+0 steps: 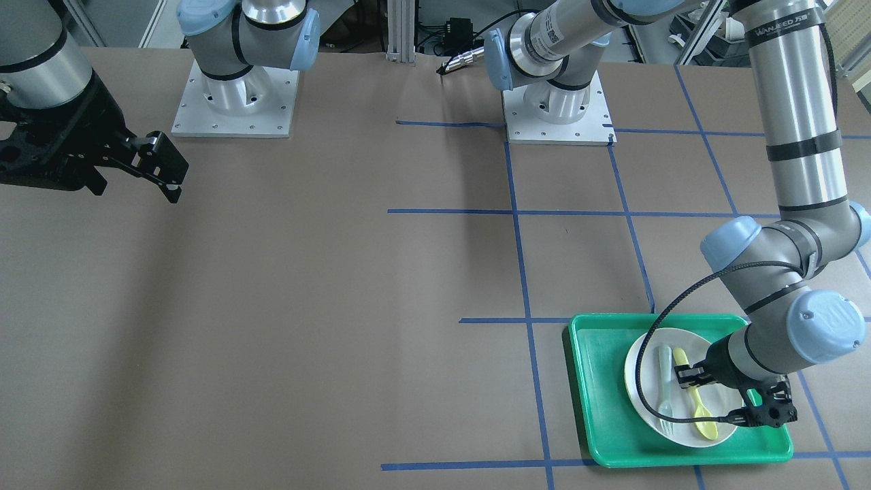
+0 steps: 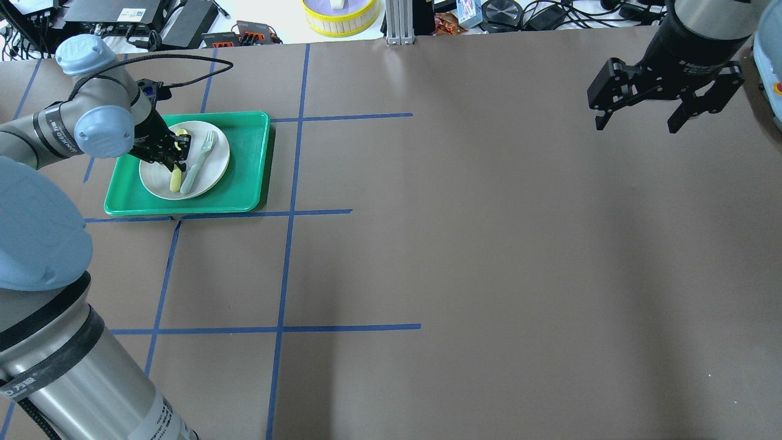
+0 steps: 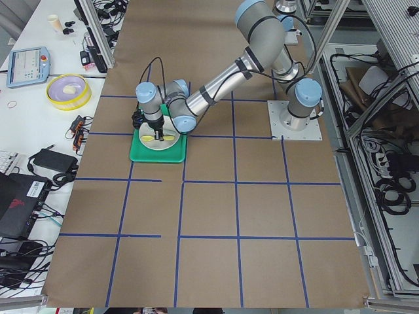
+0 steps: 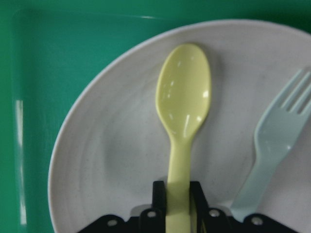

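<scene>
A white plate (image 4: 116,155) lies in a green tray (image 1: 593,441), holding a yellow spoon (image 4: 182,97) and a pale blue fork (image 4: 272,145) side by side. In the left wrist view my gripper has its black fingers close on either side of the spoon's handle, low over the plate; whether they are clamped on it is unclear. In the top and front views my wrist partly hides the handle.
A second arm's black gripper (image 2: 660,95) stands at the far side of the table. Both arms stand on base plates (image 1: 559,135) at the back. The middle of the table (image 2: 513,256) is bare.
</scene>
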